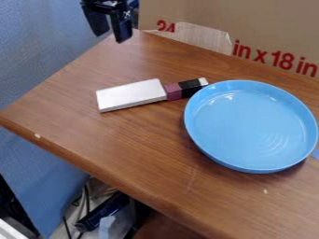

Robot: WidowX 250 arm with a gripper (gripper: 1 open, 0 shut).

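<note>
My black gripper (pixel 108 23) is at the top left, raised at the back of the wooden table, its two fingers spread apart with nothing seen between them. Below it and to the right lies a long flat object with a white section (pixel 130 94), a maroon band and a black end with a small light tip. A round blue plate (pixel 249 126) sits on the right side of the table, just beside that object's dark end.
A cardboard box (pixel 262 28) with red printing stands behind the table. The wooden table (pixel 149 159) is clear at the front and left. Cables and dark items lie below its left edge.
</note>
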